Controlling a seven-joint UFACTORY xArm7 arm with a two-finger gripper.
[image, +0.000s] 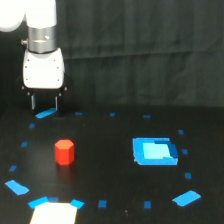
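Observation:
My gripper (45, 104) hangs at the back left above the black surface, its two dark fingers spread apart. Nothing shows between them. A red block (65, 152) with a six-sided outline rests on the surface, in front of the gripper and a little to its right, clear of it. On the right lies a blue-bordered piece with a light blue middle (156, 151), well apart from the block. Another pale piece with a blue edge (52, 214) is cut off by the bottom edge of the view at the left.
Small blue tape marks dot the black surface. Longer blue strips lie at the lower left (17, 187) and lower right (186, 198). Bare surface (105, 160) stretches between the red block and the blue-bordered piece. A dark curtain (140, 50) hangs behind.

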